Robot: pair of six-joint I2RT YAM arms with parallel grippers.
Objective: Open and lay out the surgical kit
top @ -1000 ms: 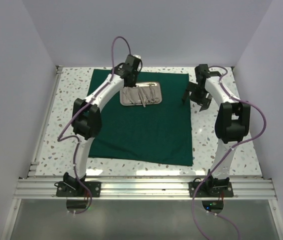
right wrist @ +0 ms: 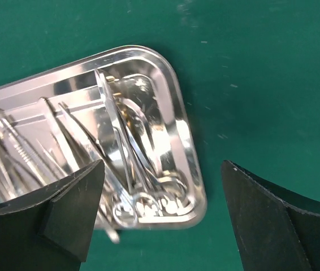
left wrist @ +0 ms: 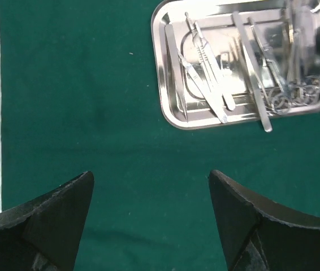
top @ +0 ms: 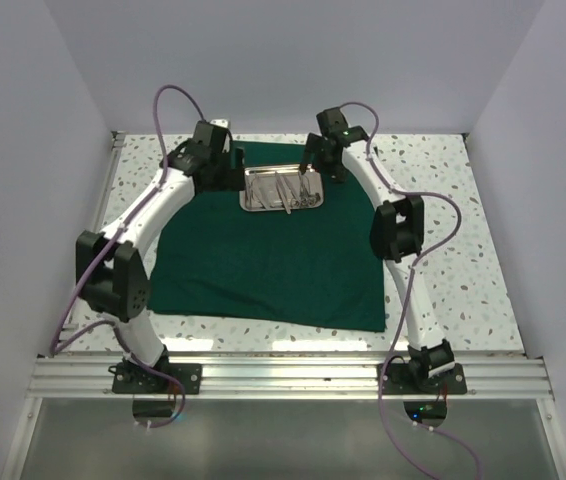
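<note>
A steel tray (top: pixel 281 207) of scissors, forceps and other instruments lies on the unfolded dark green cloth (top: pixel 268 270). My left gripper is open over the cloth at the tray's left, empty. My right gripper hangs above the right end of the tray, fingers apart over a bundle of scissor-like instruments (right wrist: pixel 126 147); I see nothing held between them.
The speckled white table top (top: pixel 443 250) shows around the cloth on both sides. The front and middle of the cloth are bare. Pale walls surround the table.
My right gripper has moved left from the table's right side to over the tray. My left gripper has drawn away leftward from the tray.
</note>
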